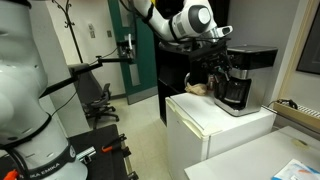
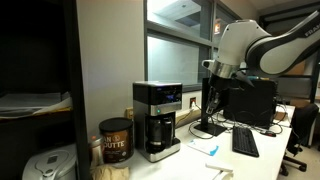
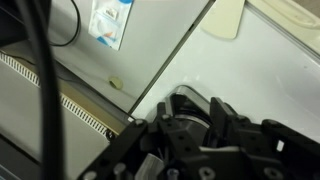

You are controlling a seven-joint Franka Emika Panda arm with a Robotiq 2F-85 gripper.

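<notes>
A black and silver coffee maker point(image 1: 248, 72) stands on the white cabinet top point(image 1: 222, 124); its glass carafe point(image 2: 160, 130) sits in the lower bay. My gripper point(image 1: 217, 82) is close to the machine's left front in the first exterior view, its dark fingers blending with the background. In the second exterior view the gripper point(image 2: 213, 104) hangs in front of the desk, to the right of the machine. Dark gripper parts fill the bottom of the wrist view, with a grey rounded object point(image 3: 188, 96) just beyond them. Whether the fingers touch anything cannot be made out.
A brown coffee canister point(image 2: 116, 145) stands beside the coffee maker. White surfaces lie in front, with a printed sheet point(image 1: 297, 170) at the lower right. A monitor point(image 2: 248, 98) and keyboard point(image 2: 244, 140) occupy the desk behind the arm.
</notes>
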